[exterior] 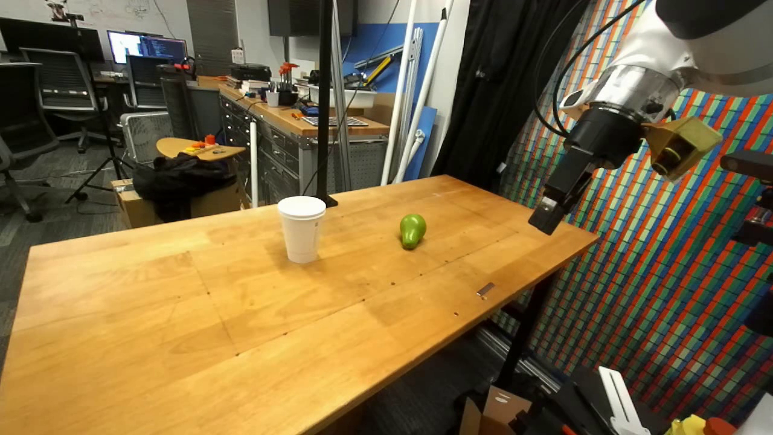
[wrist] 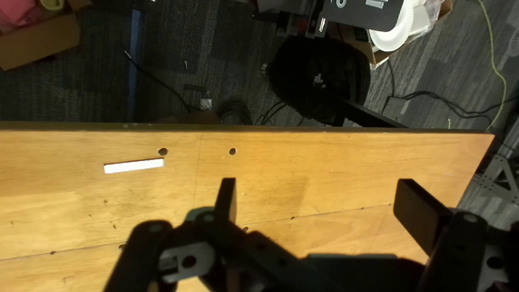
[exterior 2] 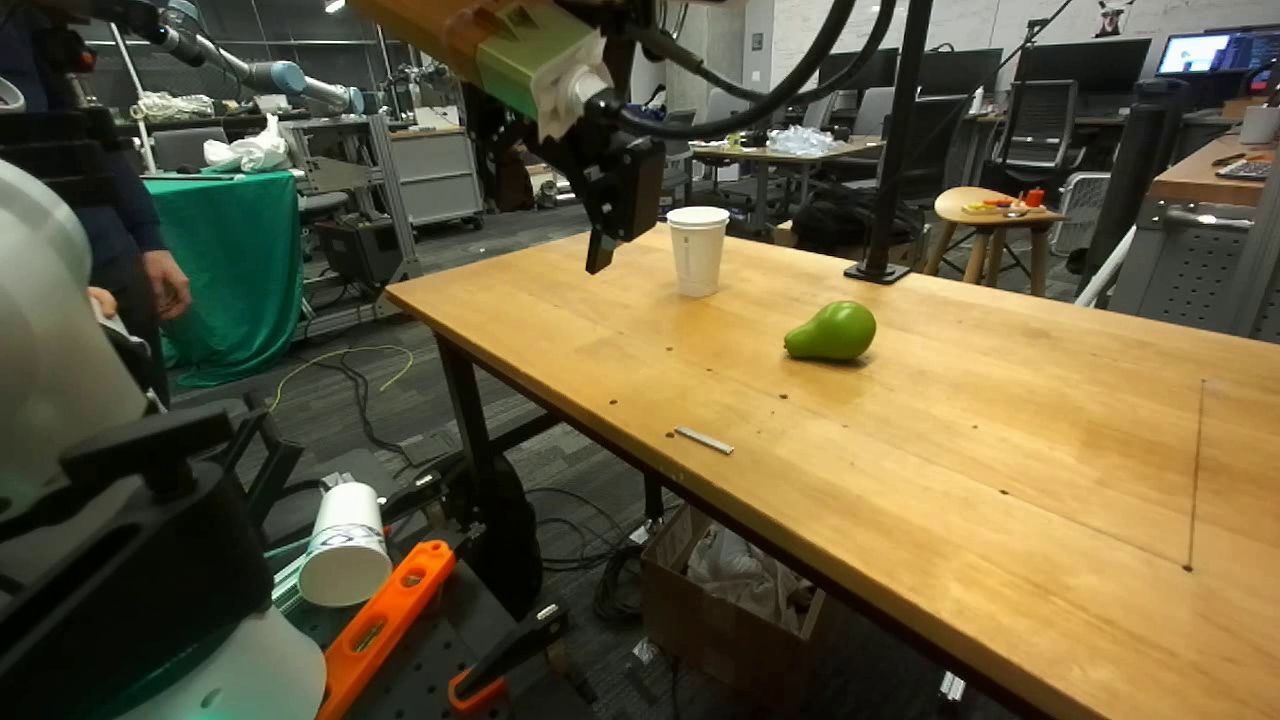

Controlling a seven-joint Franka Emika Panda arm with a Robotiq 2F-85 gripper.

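Observation:
On the wooden table stands an upright white paper cup [exterior: 302, 235], its top pale and flat. A green pear-shaped fruit [exterior 2: 836, 332] lies on its side on the tabletop, apart from the cup [exterior 2: 697, 258]. My gripper hangs above the table near its edge, away from both objects. Its two black fingers are spread wide in the wrist view, with only bare tabletop showing between them. Neither cup nor fruit appears in the wrist view.
A small flat metal strip [exterior 2: 704, 440] lies near the edge of the wooden table [exterior 2: 1020, 444]. Beyond the cup and fruit, a black post [exterior: 325, 101] rises at the table's edge. Much of the tabletop is bare.

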